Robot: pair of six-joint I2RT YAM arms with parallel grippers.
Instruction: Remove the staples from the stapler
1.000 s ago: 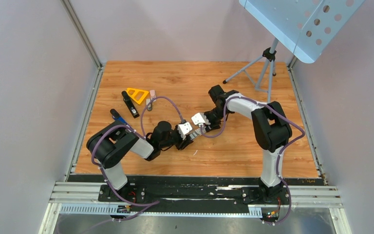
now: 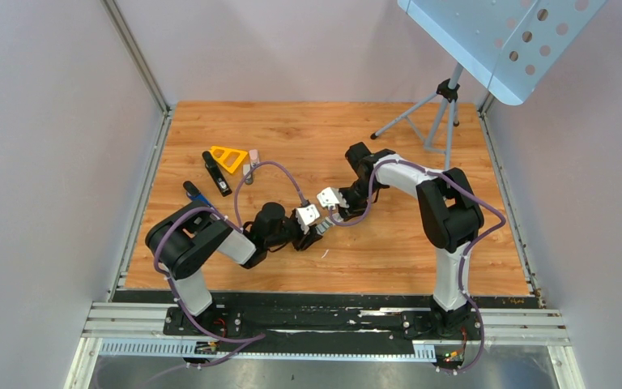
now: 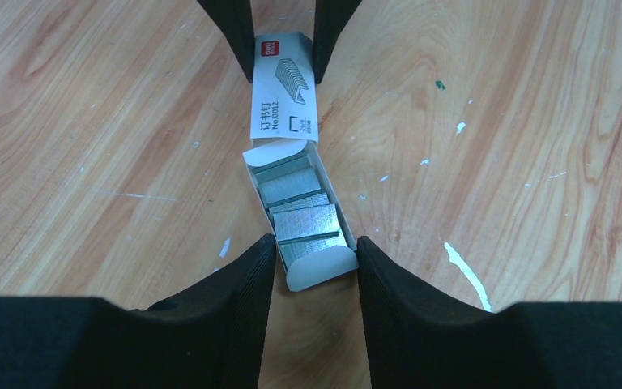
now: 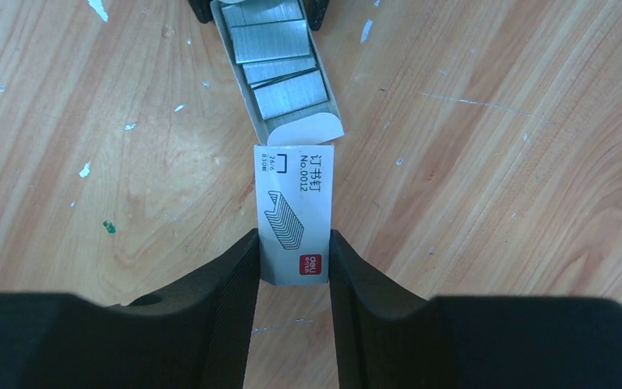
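Between the grippers a small white staple box is slid open, its tray [image 3: 304,219] full of silver staple strips [image 4: 271,44]. My left gripper is shut on the tray's end, with a white flap between its fingers. My right gripper is shut on the printed sleeve [image 4: 295,207], labelled No.0012, at the opposite end. The sleeve sits just off the tray's end, against its white flap. A black elongated object [image 2: 216,173] lies at the back left.
A yellow triangular object [image 2: 229,154], a small pink object [image 2: 254,156] and a blue-black object [image 2: 197,194] lie at the left. A tripod [image 2: 445,105] stands at the back right. The middle back and front of the table are clear.
The sleeve in my right gripper has shifted very slightly; otherwise both arms look almost unmoved.
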